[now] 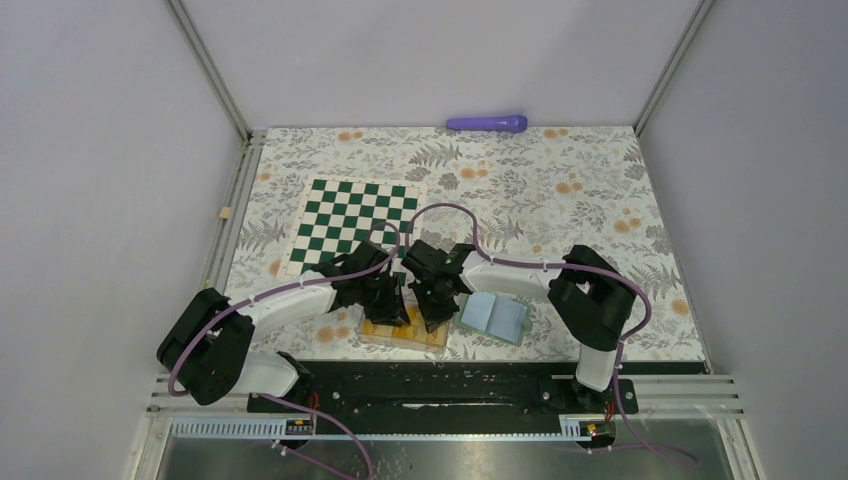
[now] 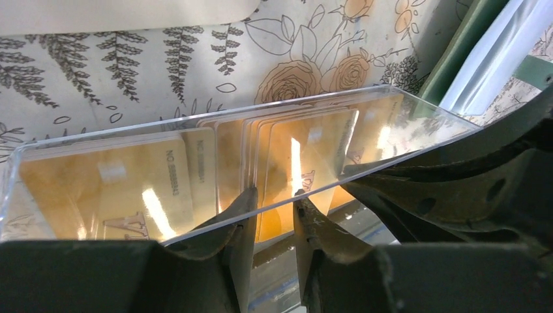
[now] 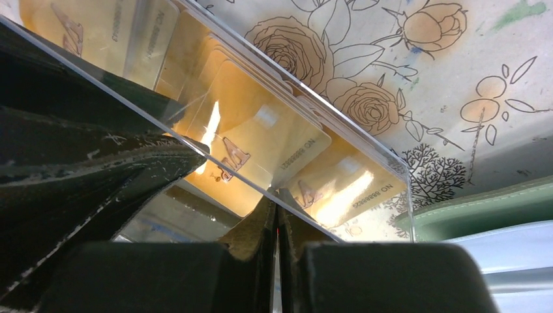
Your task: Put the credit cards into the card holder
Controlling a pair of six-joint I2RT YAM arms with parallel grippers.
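A clear box (image 1: 390,336) of gold cards lies at the table's front, under both grippers. In the left wrist view my left gripper has its fingers somewhat apart at a middle stack of cards (image 2: 293,150) inside the box; whether they touch a card is unclear. In the right wrist view my right gripper is shut at the box's near edge, by the cards (image 3: 261,130); what it holds is hard to see. The green card holder (image 1: 492,316) lies open, with clear sleeves, just right of the box.
A checkered board (image 1: 340,220) lies behind the left arm, and a purple microphone (image 1: 487,123) at the back edge. The back right of the table is clear. The two grippers are very close together.
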